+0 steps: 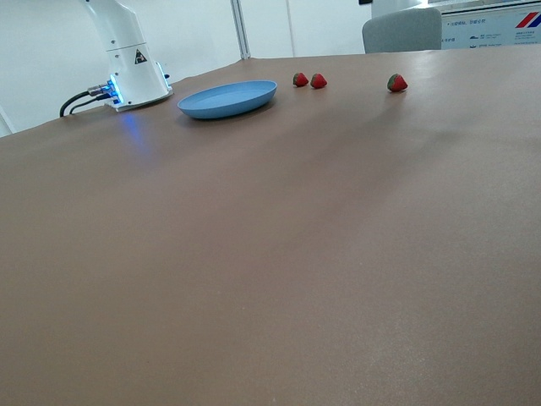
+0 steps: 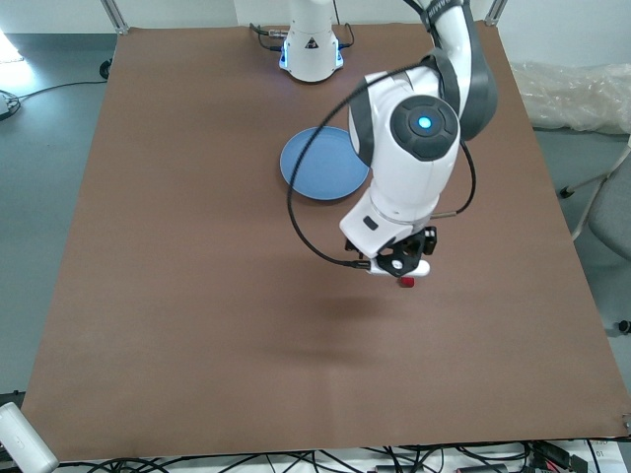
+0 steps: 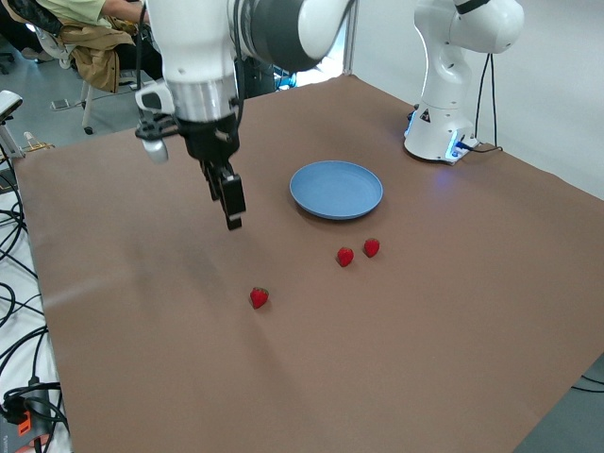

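Note:
My gripper (image 3: pixel 233 219) hangs above the brown table, black fingers pointing down, over the area left of the blue plate; whether it is open or shut is unclear. In the left view it largely covers a strawberry (image 2: pixel 406 282). The blue plate (image 3: pixel 336 189) lies empty near the middle. Three strawberries lie on the table: one (image 3: pixel 259 297) apart toward the near left, two others (image 3: pixel 345 256) closer together beside the plate. The top view shows the plate (image 1: pixel 226 99) and the same berries (image 1: pixel 396 83) at table level; my gripper is outside that view.
My own white arm base (image 3: pixel 439 132) stands at the table's edge behind the plate. Cables (image 3: pixel 24 349) and equipment run along one side, off the tabletop. Much of the brown table (image 2: pixel 197 296) is bare.

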